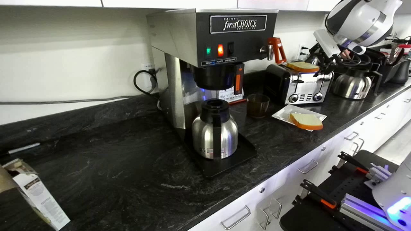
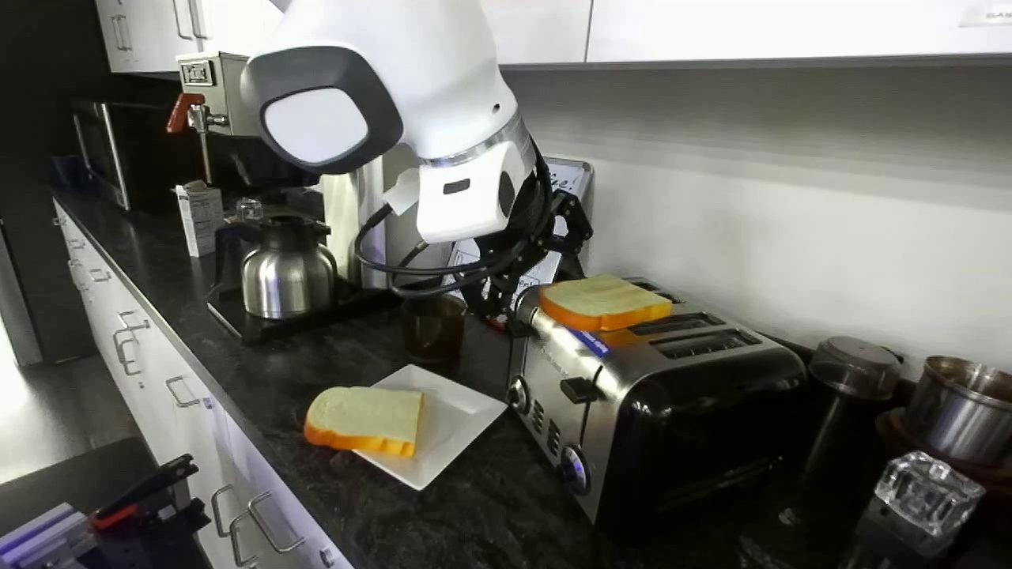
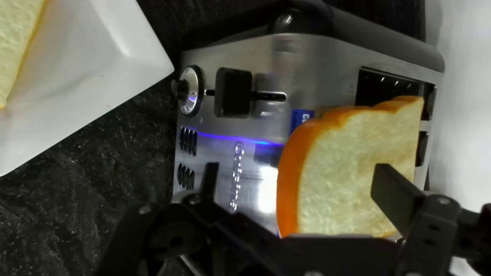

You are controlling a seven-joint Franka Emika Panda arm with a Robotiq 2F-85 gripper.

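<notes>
One slice of bread lies flat across the top of the steel toaster, over part of its slots. A second slice rests partly on a square white plate beside the toaster, overhanging its rim. My gripper stands open above the toaster, holding nothing. In the wrist view one finger is over the toaster's front face, and the other finger overlaps the far part of the upper slice. How high the fingertips are above the bread is hard to judge.
A brown glass cup stands between the toaster and the coffee maker. A steel carafe sits on that machine's base. Behind the toaster is the wall; another carafe is on its far side. The counter's left stretch is mostly clear.
</notes>
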